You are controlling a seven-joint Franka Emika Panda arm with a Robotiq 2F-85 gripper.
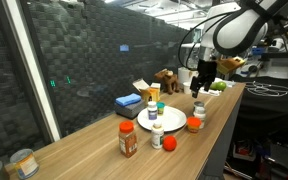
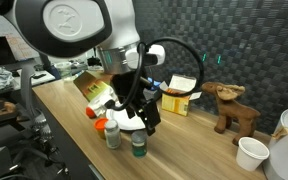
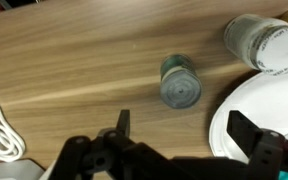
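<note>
My gripper is open, with black fingers (image 3: 122, 122) set wide apart and nothing between them. In the wrist view, a small jar with a grey lid (image 3: 181, 88) stands on the wooden table, slightly beyond the gap between the fingertips. The second exterior view shows that jar (image 2: 139, 144) close below the gripper (image 2: 131, 114). A white plate (image 1: 174, 122) holds a white bottle (image 1: 152, 110) and a green-topped container (image 1: 161, 107) in the first exterior view.
A larger silver-lidded jar (image 3: 276, 48) stands close to the small jar. Along the table's front are an orange-lidded jar (image 1: 194, 123), a red ball (image 1: 170, 143) and a spice jar (image 1: 128, 139). A brown toy animal (image 2: 232, 109) and white cup (image 2: 251, 153) stand at the back.
</note>
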